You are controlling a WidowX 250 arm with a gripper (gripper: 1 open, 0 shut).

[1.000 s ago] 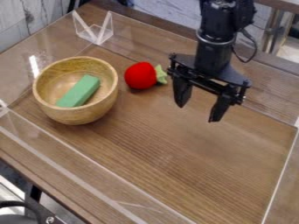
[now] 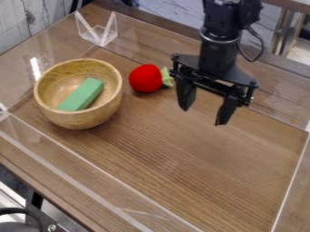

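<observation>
My black gripper (image 2: 206, 98) hangs at the upper right over the wooden table, its two fingers spread apart with no object visible between them. Left of it, a red ball-like object (image 2: 147, 78) lies on the table, with a small green item (image 2: 169, 78) partly tucked behind it and the gripper. A wooden bowl (image 2: 96, 116) at the left holds a green block (image 2: 80, 95).
A clear wire or plastic holder (image 2: 97, 27) stands at the upper left. The table (image 2: 182, 172) is bare across the front and right. A dark object sits at the bottom left edge, beyond the table.
The gripper has shifted very slightly compared with a second ago. The objects on the table look essentially unmoved.
</observation>
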